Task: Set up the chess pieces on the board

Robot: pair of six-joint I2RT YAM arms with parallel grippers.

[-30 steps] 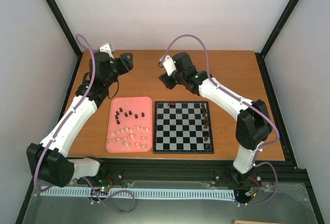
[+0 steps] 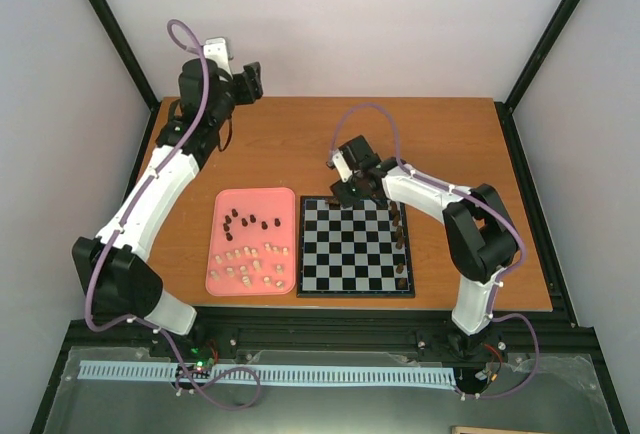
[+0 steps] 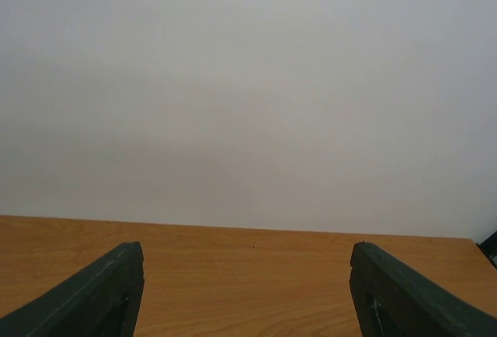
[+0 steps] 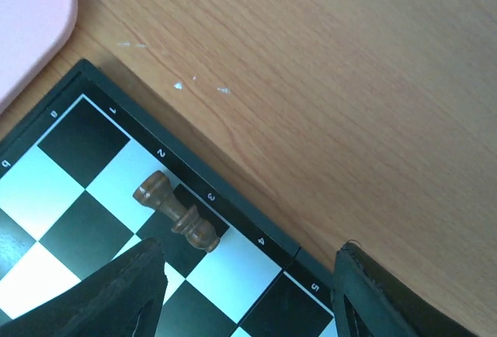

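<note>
The chessboard (image 2: 348, 254) lies front centre, brown pieces along its right edge and one at its top-left. In the right wrist view that piece (image 4: 177, 211) lies on its side near the border, below and between the fingertips of my open right gripper. A pink tray (image 2: 250, 284) left of the board holds several dark and light pieces. My left gripper (image 2: 250, 84) is raised over the back left of the table; in the left wrist view its fingers (image 3: 85, 298) stand apart with nothing visible between them.
The back and right of the wooden table are clear. Walls enclose the table at the back and sides.
My right gripper has moved down and right toward the board's top-left corner. My left arm has swung up and slightly right, toward the back wall.
</note>
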